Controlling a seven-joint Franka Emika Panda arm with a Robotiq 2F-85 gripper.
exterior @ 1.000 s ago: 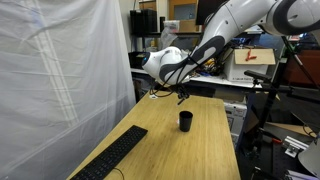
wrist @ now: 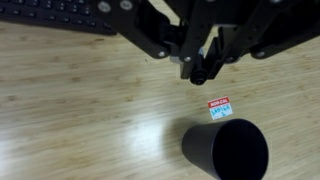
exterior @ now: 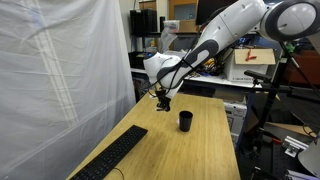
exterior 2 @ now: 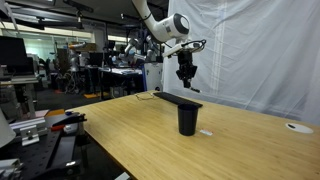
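Note:
Above the wooden table, my gripper is shut on a slim dark object (wrist: 199, 76), seen nearly end-on in the wrist view, so its kind is unclear. In the first exterior view the gripper (exterior: 163, 103) hangs left of and behind a black cup (exterior: 185, 121). That cup (wrist: 240, 150) stands upright at the lower right of the wrist view, apart from the gripper, and its inside looks dark. The second exterior view shows the cup (exterior 2: 187, 120) in front, with the gripper (exterior 2: 187, 77) in the air beyond it.
A black keyboard (exterior: 110, 155) lies along the table's left side. Beside the cup is a flat red, white and blue label (wrist: 220, 108). A round white item (exterior 2: 299, 128) rests at the far right. Much of the table (exterior: 175, 160) is bare.
In the first exterior view, the arm and gripper have swung left, away from above the cup, and sunk slightly. Cup and keyboard stay where they were.

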